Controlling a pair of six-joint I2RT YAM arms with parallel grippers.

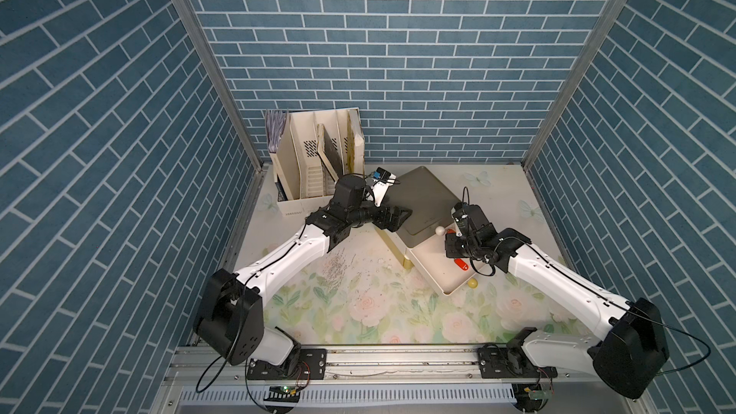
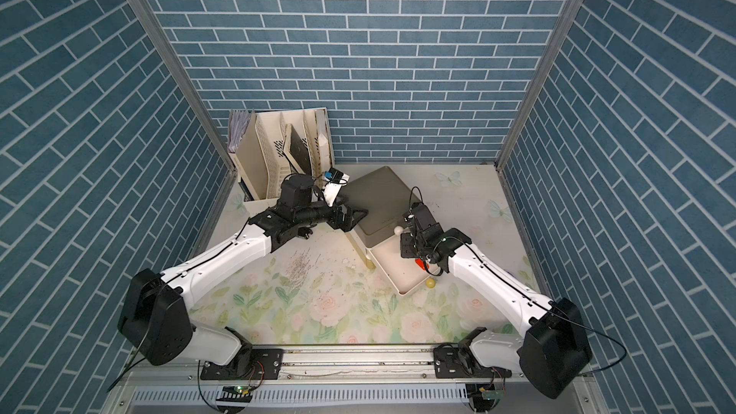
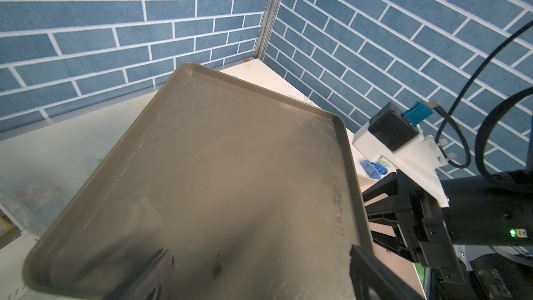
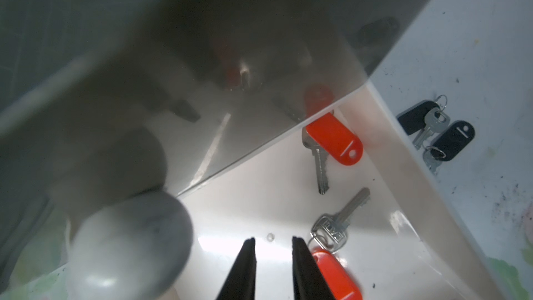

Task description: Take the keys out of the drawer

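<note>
The white drawer is pulled out from the grey-topped unit. Inside, in the right wrist view, lie keys with red tags: an upper key with tag, partly under the unit's edge, and a lower key with tag. My right gripper is over the drawer, part open, nothing visible between its fingertips. My left gripper hangs over the unit's top, its blurred fingers apart with nothing seen between them.
Keys with black tags lie on the table outside the drawer. A white knob is on the unit's front, above the open drawer. A file organiser stands back left; a yellow round knob is on the open drawer's front. The front left table is clear.
</note>
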